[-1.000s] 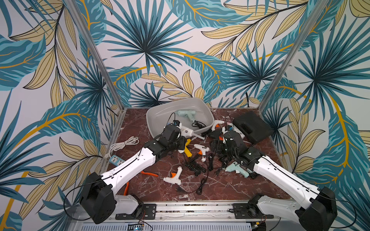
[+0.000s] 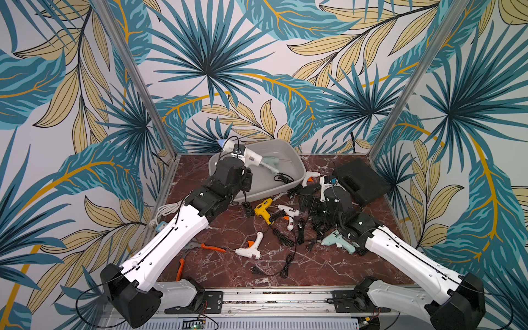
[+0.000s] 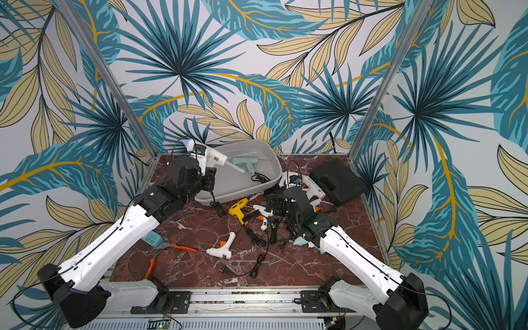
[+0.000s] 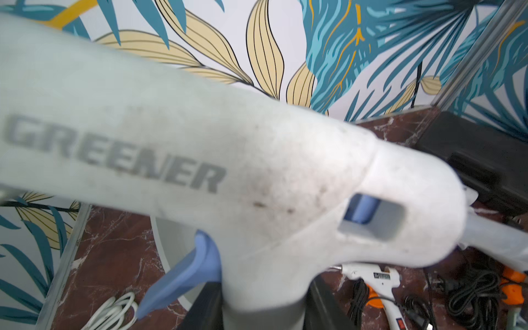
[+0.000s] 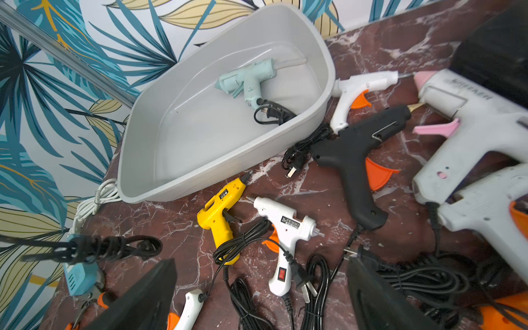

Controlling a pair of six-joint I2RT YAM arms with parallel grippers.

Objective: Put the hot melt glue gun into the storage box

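Observation:
A large white GREENER glue gun with blue trigger (image 4: 258, 176) is held up over the grey storage box (image 5: 220, 165), my left gripper shut on its handle. In both top views its cord dangles at the box's front. A mint glue gun (image 5: 247, 79) lies inside the box. My right gripper is part open above white, black and yellow glue guns (image 5: 217, 214) crowded on the table; nothing shows clearly held in it.
A black case (image 2: 360, 181) lies at the back right. Pliers (image 2: 211, 247), a power strip (image 5: 81, 275) and many coiled cables lie around. The front middle holds a white glue gun (image 2: 250, 247) and a cord.
My left gripper has risen and moved left and back with the white glue gun, now higher over the box. The right arm has shifted slightly.

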